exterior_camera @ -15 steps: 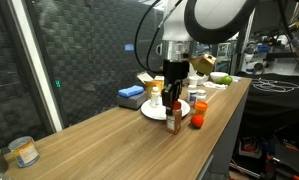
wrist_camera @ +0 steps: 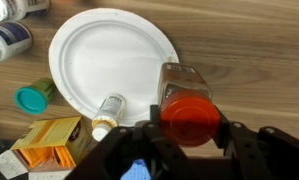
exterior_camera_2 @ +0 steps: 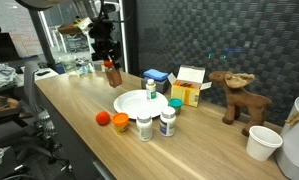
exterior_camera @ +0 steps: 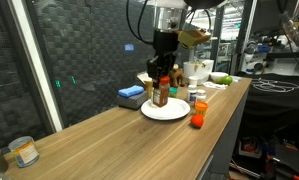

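Note:
An orange-capped brown bottle (wrist_camera: 188, 112) is held upright, with my gripper shut around its cap end. In the first exterior view the bottle (exterior_camera: 162, 90) hangs in front of the white plate (exterior_camera: 167, 109); the second exterior view has the bottle (exterior_camera_2: 112, 74) raised above the table, beside the plate (exterior_camera_2: 139, 102). From the wrist, the plate (wrist_camera: 104, 55) lies left of the bottle, with bare wood under much of the bottle. A small white bottle (wrist_camera: 109, 115) overlaps the plate's edge.
A red tomato (exterior_camera_2: 103, 118), orange cup (exterior_camera_2: 121, 122), white bottles (exterior_camera_2: 167, 121) and green jar (wrist_camera: 32, 98) ring the plate. An open yellow box (exterior_camera_2: 188, 84) and blue sponge (exterior_camera: 131, 91) stand behind. The table's left stretch (exterior_camera: 89, 148) is clear except for a few cans at its far left end.
The brown bottle has risen off the table and moved back and leftward in the first exterior view, now overlapping the plate there. My gripper has travelled with it, staying shut.

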